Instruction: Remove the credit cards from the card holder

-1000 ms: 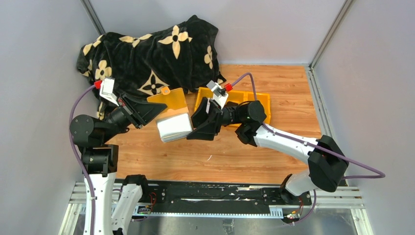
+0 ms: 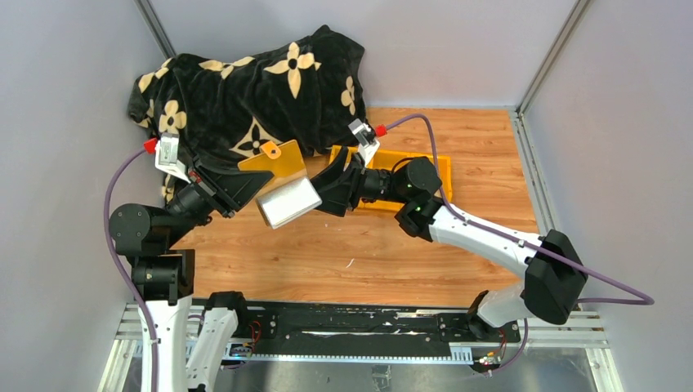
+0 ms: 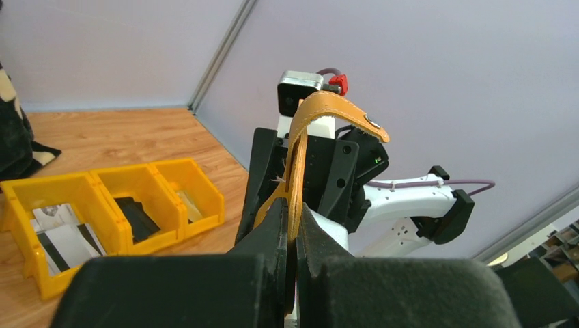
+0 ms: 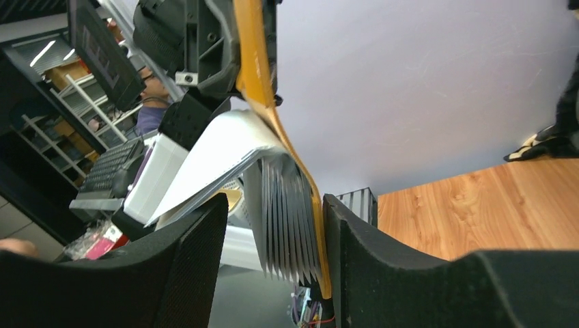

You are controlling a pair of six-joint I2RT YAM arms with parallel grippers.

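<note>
The tan card holder (image 2: 283, 161) is held up between the arms, opened out. My left gripper (image 2: 256, 180) is shut on its cover, seen edge-on in the left wrist view (image 3: 295, 198). Its clear sleeves (image 4: 287, 219) hang as a fanned stack in the right wrist view, with a white top sheet (image 2: 289, 202). My right gripper is part open around the stack's lower end, its fingers either side of the sleeves and tan edge. Whether they touch it is unclear.
Yellow bins (image 3: 174, 242) on the wooden table hold white, dark and pale cards. A black patterned cloth (image 2: 245, 90) lies at the back left. The table's front (image 2: 310, 269) is clear.
The left arm and card holder have shifted slightly leftward, the holder tilting more. The right gripper has moved a little up in the top view, toward the holder's right edge.
</note>
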